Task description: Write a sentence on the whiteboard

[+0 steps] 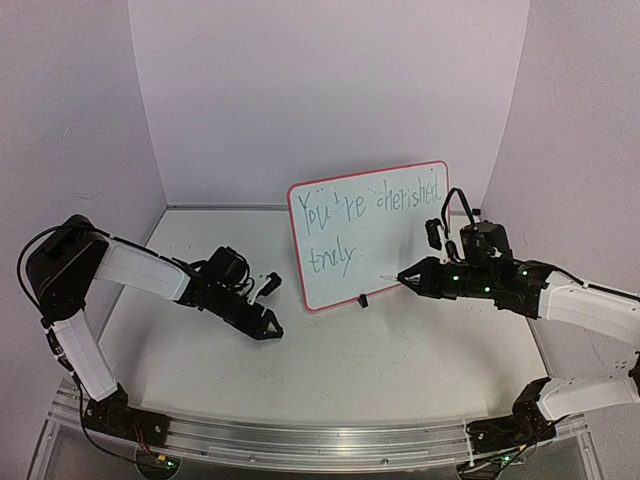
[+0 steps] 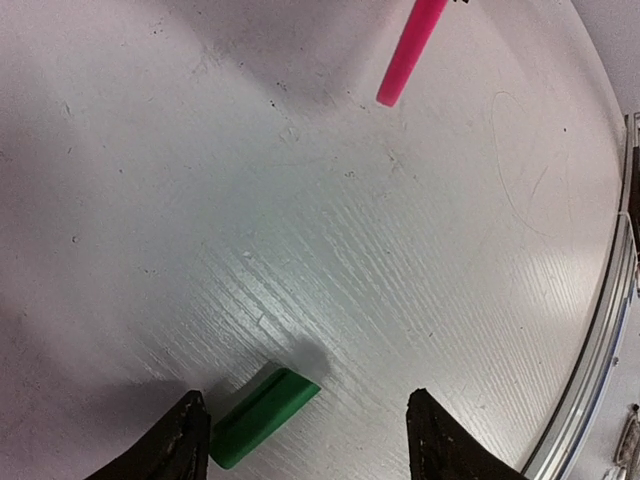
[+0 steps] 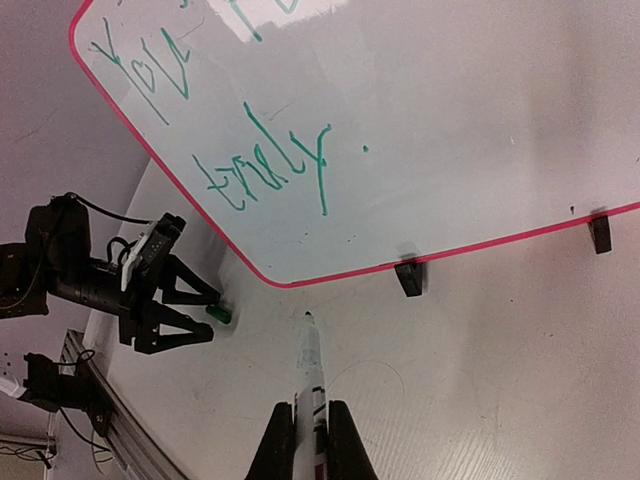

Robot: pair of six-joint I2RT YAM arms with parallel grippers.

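The whiteboard (image 1: 380, 240), rimmed in red, carries green handwriting reading "You're cherished truly." My right gripper is shut on a white marker (image 3: 310, 365), its uncovered dark tip pointing away from the fingers, below the board's lower edge in the right wrist view. On the table at the left lies a green marker cap (image 2: 262, 418). My left gripper is open and low over the table; the cap lies between its fingers, nearer the left one, and appears ungripped. In the top view the left gripper (image 1: 270, 328) hides the cap.
Black feet (image 3: 409, 277) support the board's lower edge. A metal rail (image 1: 320, 438) runs along the table's front. Bare table (image 1: 370, 370) stretches between the two arms in front of the board.
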